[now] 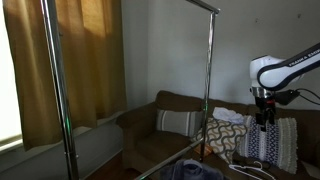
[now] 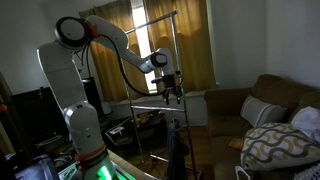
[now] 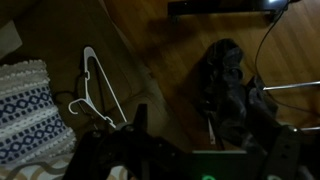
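Note:
My gripper (image 1: 264, 118) hangs in the air in front of the sofa in exterior view 1. Exterior view 2 has the gripper (image 2: 172, 98) beside the metal rack. In the wrist view its dark fingers stand apart at the lower edge, with nothing visible held between them. A white hanger (image 3: 88, 84) lies on the brown sofa seat, left of the gripper in that view. Dark clothing (image 3: 228, 80) appears below and ahead of the gripper; exterior view 1 shows bluish clothing (image 1: 190, 171) low at the rack.
The rack's chrome post (image 1: 209, 80) rises beside the sofa (image 1: 150, 150). Cushions, including a patterned one (image 1: 222, 136) and a blue-white one (image 3: 30, 112), rest on it. Mustard-yellow curtains (image 1: 68, 60) hang at the window. A cable (image 3: 262, 48) crosses the wrist view.

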